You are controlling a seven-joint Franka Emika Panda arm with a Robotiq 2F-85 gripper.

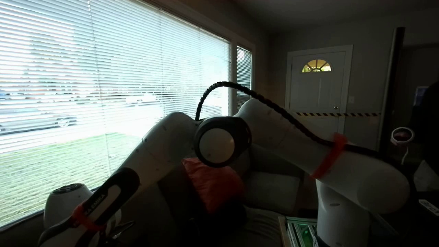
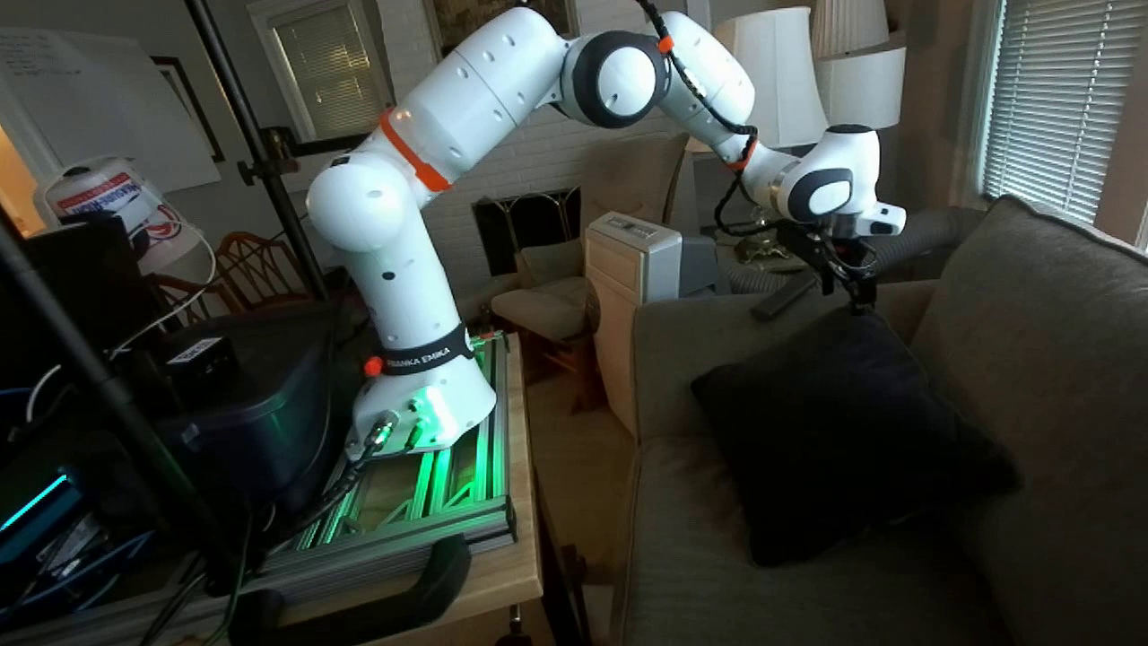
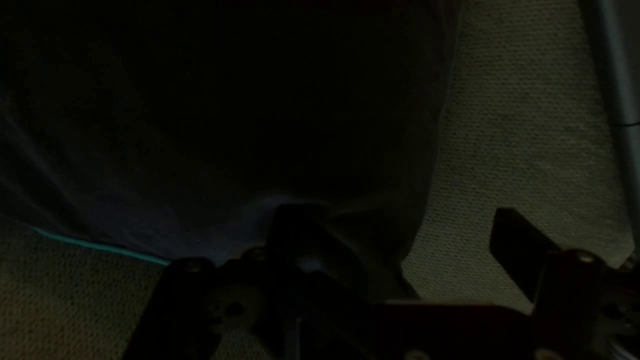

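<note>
A dark pillow (image 2: 829, 431) rests on the grey couch in exterior view 2. My gripper (image 2: 856, 292) is at its far edge, pointing down. In the wrist view the same pillow (image 3: 240, 120) fills most of the upper left. The gripper is open there, one finger against or over the pillow's corner and the other above pale couch fabric. Part of the pillow's corner lies between the fingers; whether either pad touches it, I cannot tell. In exterior view 1 the gripper's tips are mostly out of sight at the lower left.
An orange-red pillow (image 1: 214, 183) leans on the couch below the arm's elbow. The couch backrest (image 2: 1065, 377) rises beside the dark pillow, and a window with blinds (image 1: 103, 82) is behind. A dark rod-like object (image 2: 786, 294) lies near the couch arm.
</note>
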